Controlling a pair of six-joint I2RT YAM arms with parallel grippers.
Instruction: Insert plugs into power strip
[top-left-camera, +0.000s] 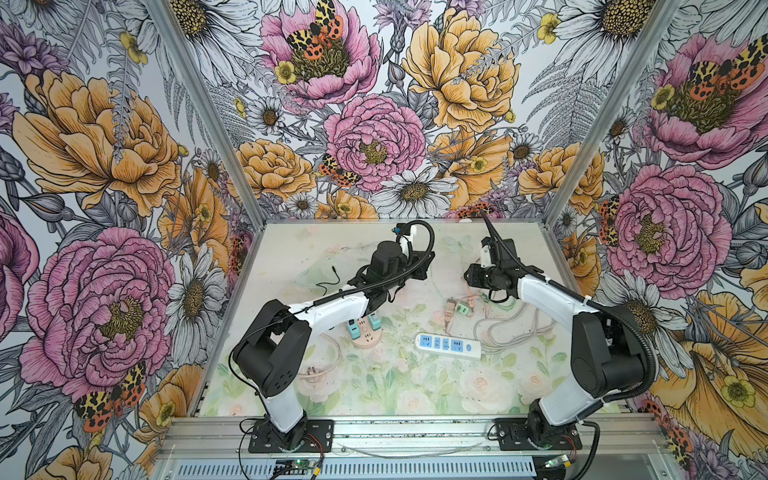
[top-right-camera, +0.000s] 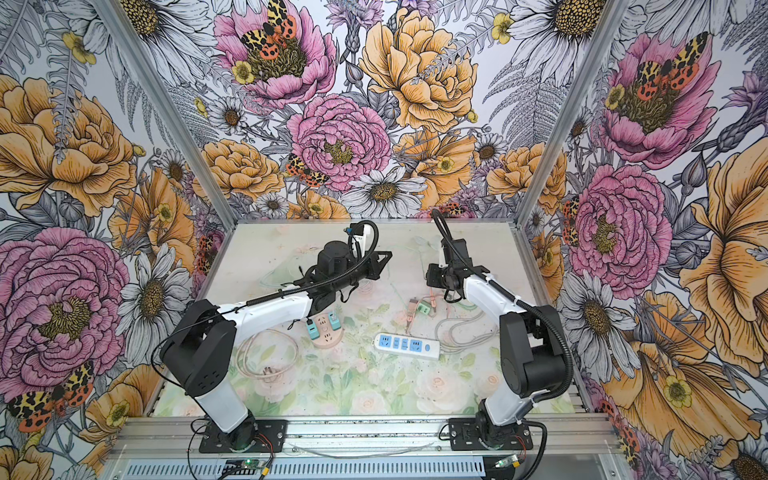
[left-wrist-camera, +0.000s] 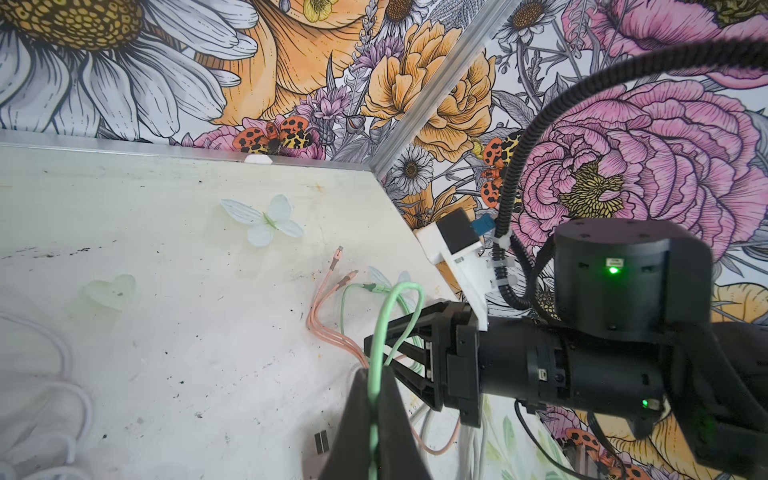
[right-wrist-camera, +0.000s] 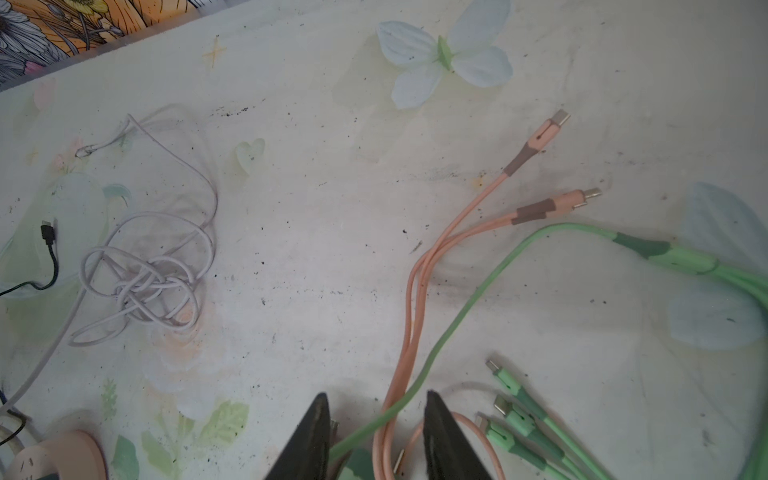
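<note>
A green cable (left-wrist-camera: 374, 400) rises along the seam of my left gripper, which looks shut on it, then bends over towards my right arm. In the right wrist view my right gripper stands open, with coral cables (right-wrist-camera: 412, 344) and part of the green cable visible across its gap. The white power strip with blue sockets (top-left-camera: 448, 345) lies on the near half of the table, its sockets looking empty. Past its far side lie a pink plug (top-left-camera: 450, 307) and a green plug (top-left-camera: 463, 308). A round pink power strip (top-left-camera: 368, 339) carries teal plugs (top-left-camera: 353, 329).
A tangled white cord (right-wrist-camera: 152, 280) and a black cable (right-wrist-camera: 49, 240) lie on the far left. Loose green connectors (right-wrist-camera: 512, 424) rest near my right gripper. Grey cable (top-left-camera: 516, 332) coils right of the white strip. The front middle is clear.
</note>
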